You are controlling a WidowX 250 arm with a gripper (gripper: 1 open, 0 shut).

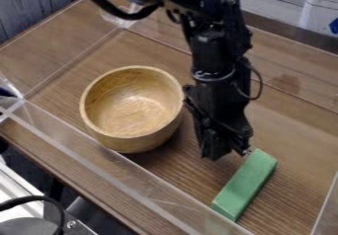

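My black gripper (219, 138) points down at the wooden table, just right of a wooden bowl (129, 101) and above and left of a green block (244, 185). Nothing shows clearly between its fingers, and how far they are apart is hard to make out.
The wooden table (66, 51) is clear at the back left and at the right. Clear plastic edges run along the left and right sides. A white and black device with cables sits at the lower left corner.
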